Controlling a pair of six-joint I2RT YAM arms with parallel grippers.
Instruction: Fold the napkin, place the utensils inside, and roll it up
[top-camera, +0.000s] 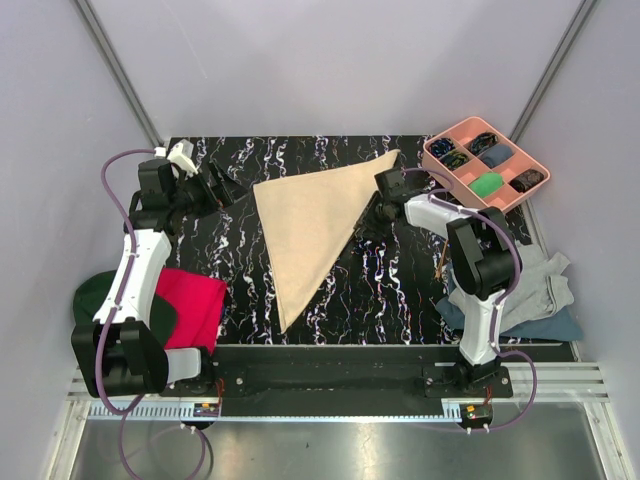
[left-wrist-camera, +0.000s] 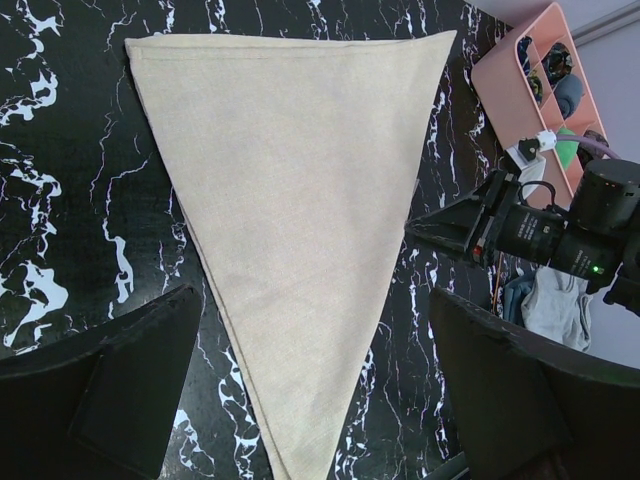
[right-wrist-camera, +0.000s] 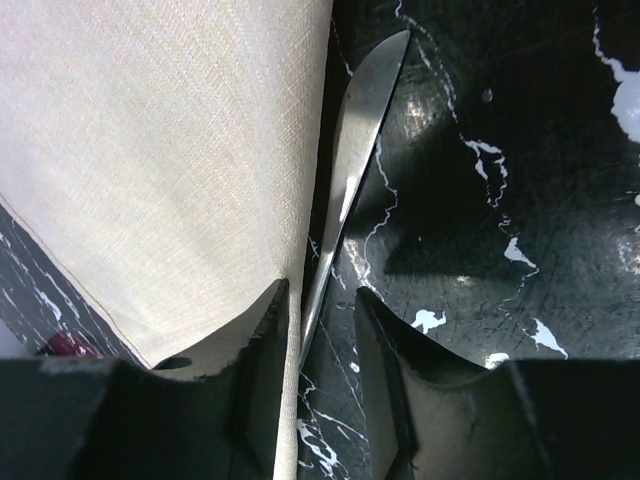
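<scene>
A beige napkin (top-camera: 305, 220), folded into a triangle-like shape, lies on the black marbled table, also filling much of the left wrist view (left-wrist-camera: 280, 200). A silver knife (right-wrist-camera: 355, 145) lies along the napkin's right edge. My right gripper is open low over the knife's handle, one finger at the napkin edge and the other over the table. In the top view, my left gripper (top-camera: 226, 190) stands open left of the napkin, with nothing between its fingers.
A pink divided bin (top-camera: 455, 135) with coloured cloths stands at back right. Red and green cloths (top-camera: 195, 305) lie front left; grey and blue cloths (top-camera: 530, 300) front right. The front middle of the table is clear.
</scene>
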